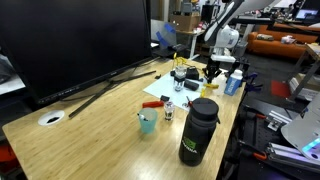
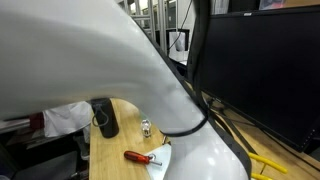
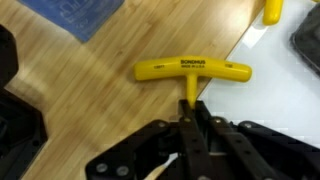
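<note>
A yellow T-handle hex key (image 3: 194, 68) marked "BONDHUS" shows in the wrist view, its crossbar at the far end of a narrow shaft. My gripper is shut on that shaft, close below the handle. Wooden tabletop and a white sheet's edge lie behind the tool. From exterior view 1, the gripper (image 1: 212, 73) appears small at the far right end of the table, and the tool in it is too small to make out clearly. The white arm fills much of exterior view 2 and hides the gripper there.
Another yellow piece (image 3: 272, 11) and a blue object (image 3: 75, 12) lie near the gripper. A red-handled tool (image 1: 153, 104), teal cup (image 1: 147, 120) and tall black container (image 1: 199, 132) occupy the nearer table. The left tabletop is mostly clear.
</note>
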